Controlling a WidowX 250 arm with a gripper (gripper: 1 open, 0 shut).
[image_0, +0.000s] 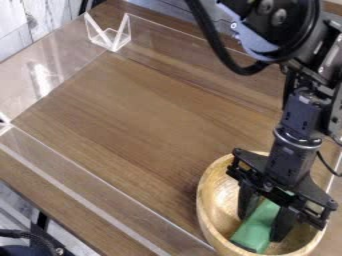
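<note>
A wooden bowl sits at the bottom right of the camera view, with a green object lying in it. The black gripper reaches down into the bowl over the green object, its fingers around that object's upper part. Whether the fingers press on it cannot be told, as the gripper hides part of it.
The wooden table is bare to the left and centre. A clear plastic stand is at the back left. The arm occupies the right side up to the top edge.
</note>
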